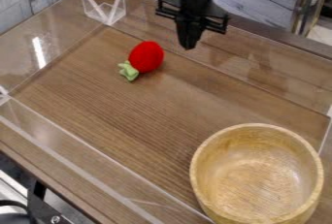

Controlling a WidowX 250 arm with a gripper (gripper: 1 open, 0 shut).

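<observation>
A red object with a green leafy end (144, 57), like a toy strawberry, lies on the wooden table left of centre. My black gripper (188, 42) is above and to the right of it at the back of the table, shut, with nothing visible between its fingers.
A large yellow bowl (255, 177) fills the near right corner. A clear plastic piece (101, 7) stands at the back left. The near middle and near left of the wooden table (116, 141) are bare.
</observation>
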